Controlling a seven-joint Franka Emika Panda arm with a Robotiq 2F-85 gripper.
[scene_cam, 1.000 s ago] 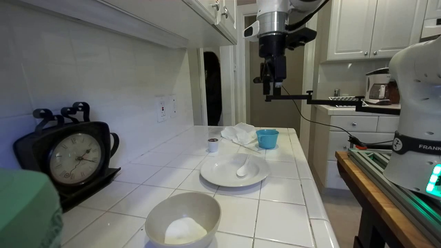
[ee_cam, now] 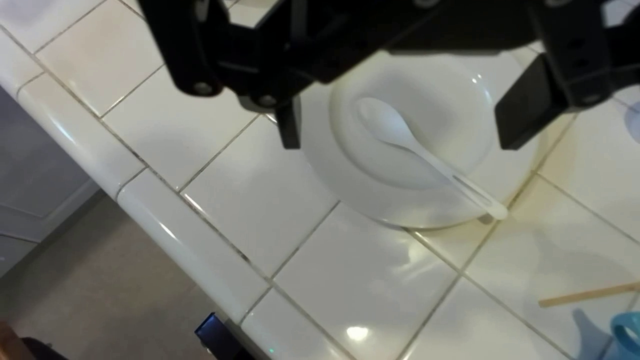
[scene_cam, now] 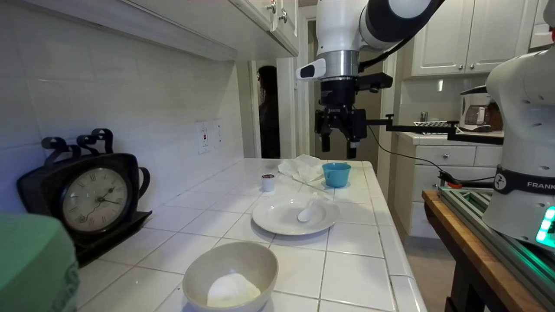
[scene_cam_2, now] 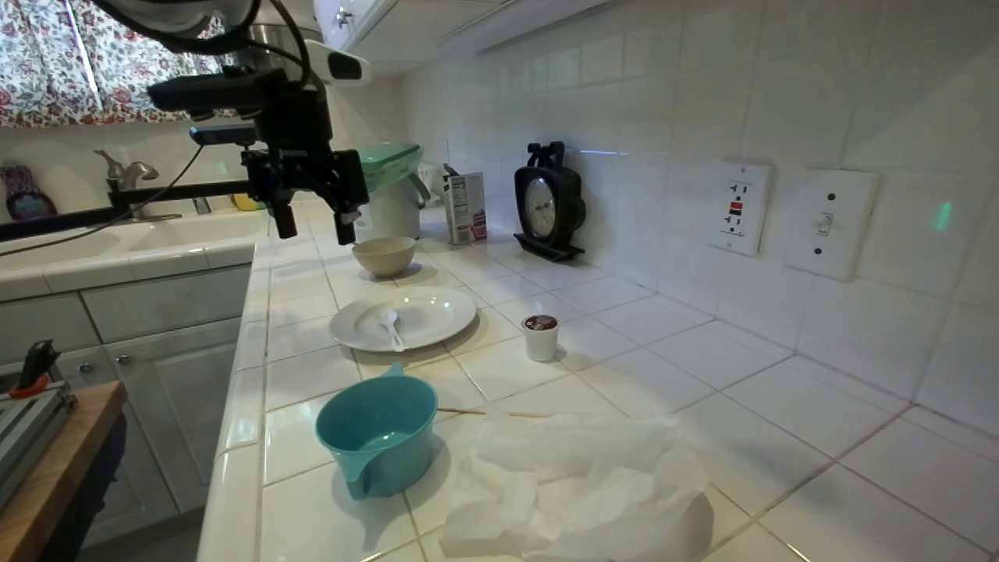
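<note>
My gripper hangs open and empty, well above the counter, its fingers apart. Below it in the wrist view, a white plate lies on the tiles, with a white plastic spoon resting across it. The spoon's bowl is inside the plate and its handle reaches over the rim. Both gripper fingers show in that view, apart from the plate and spoon. A teal cup stands on the counter near crumpled white paper. Close to exterior view 1 sits a beige bowl holding white powder.
A small white pod and a thin wooden stick lie around the middle. The black clock, a small box and a green-lidded container stand toward the wall and back. The counter edge drops off on the robot's side.
The arm has come lower, and the gripper has turned about its vertical axis, so both fingers now show spread in exterior view 1. The counter objects have stayed put.
</note>
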